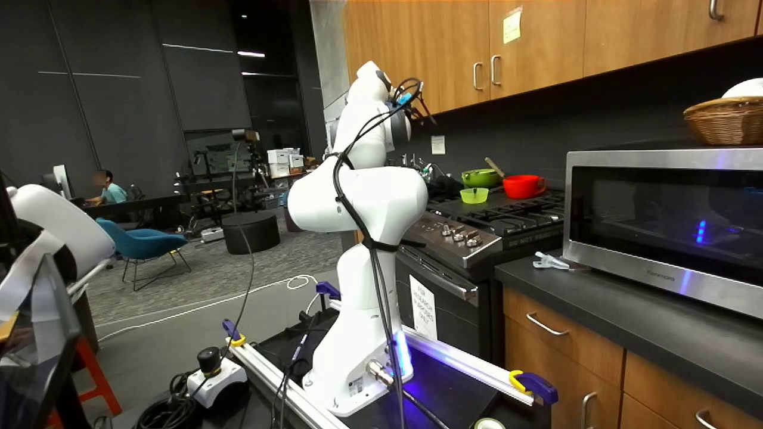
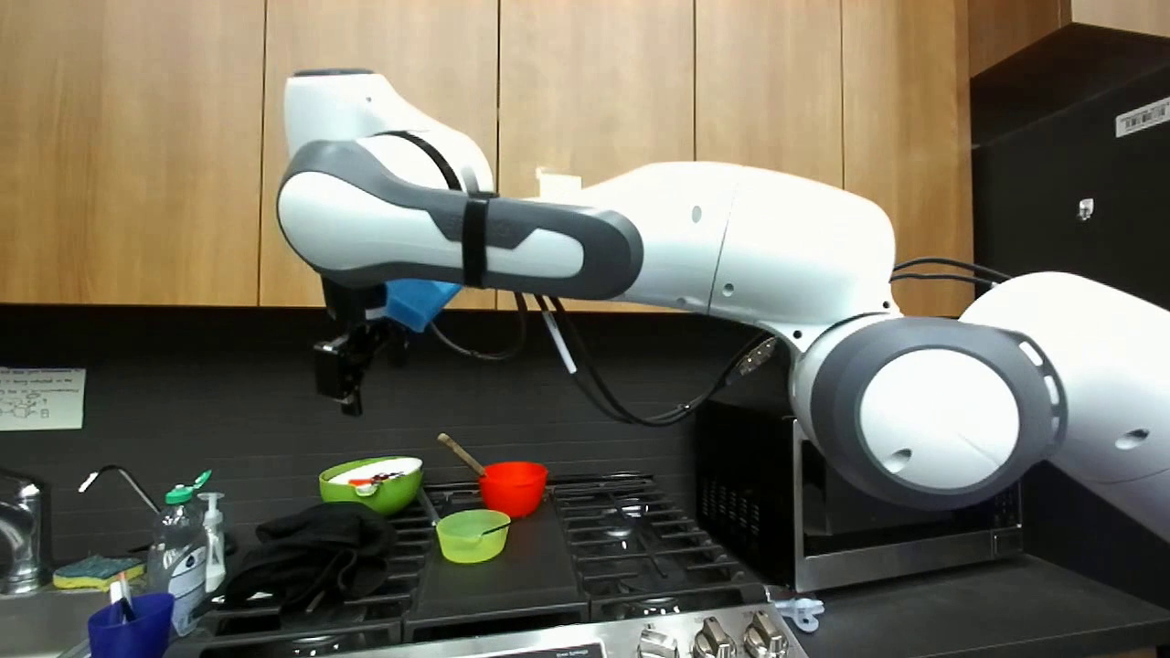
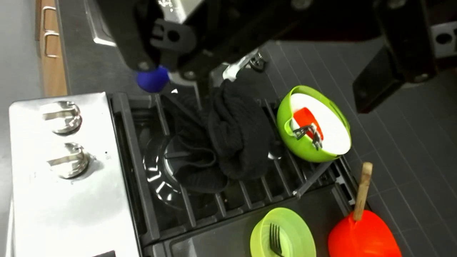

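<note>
My gripper stands open high above the stove, with nothing between its fingers. In exterior view 2 the gripper (image 2: 348, 367) hangs in front of the dark wall, well above the cookware. Below it, a black cloth (image 3: 240, 132) lies crumpled on the left burner grate. A green bowl (image 3: 287, 124) with a white inside holds a red item and metal pieces. A light green bowl (image 3: 257, 240) has a dark fork in it. Beside that bowl sits a red pot (image 3: 364, 240) with a wooden handle (image 3: 364, 188) sticking out.
Stove knobs (image 2: 713, 636) line the front edge. A microwave (image 2: 905, 565) stands on the right counter. At the left are a blue cup (image 2: 132, 631), a soap bottle (image 2: 175, 548) and a faucet (image 2: 22, 526). Wooden cabinets (image 2: 378, 44) hang behind the arm.
</note>
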